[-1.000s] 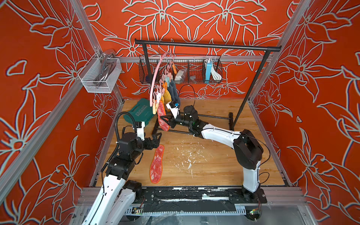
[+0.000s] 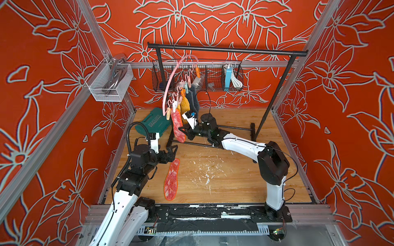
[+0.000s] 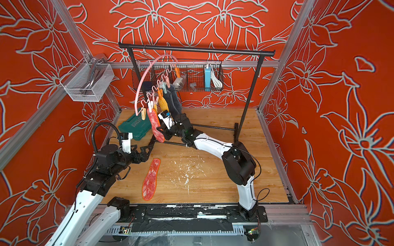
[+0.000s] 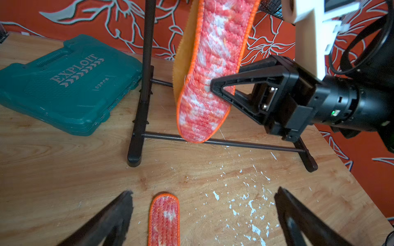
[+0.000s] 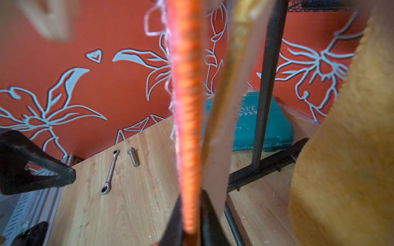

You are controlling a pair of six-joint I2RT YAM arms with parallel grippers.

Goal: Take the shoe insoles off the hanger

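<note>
A red speckled insole [image 2: 177, 125] hangs from the pink clip hanger [image 2: 167, 90], with yellow insoles [image 5: 340, 172] and dark ones [image 3: 172, 100] behind it. My right gripper is at this red insole's lower part; in the right wrist view the orange edge stands between the fingers, but whether they grip is unclear. A second red insole [image 2: 172, 179] lies flat on the table. My left gripper is open and empty, above and left of that insole.
A black rack [image 2: 229, 50] carries the hanger. A green case [image 2: 152, 121] lies at back left. Wire baskets [image 2: 217, 78] hang on the back wall and a white one [image 2: 105, 92] on the left. The middle and right front of the table are clear apart from white flecks.
The hanger and its hanging insoles have swung and turned slightly. My right arm has moved a little; the left arm has hardly moved.
</note>
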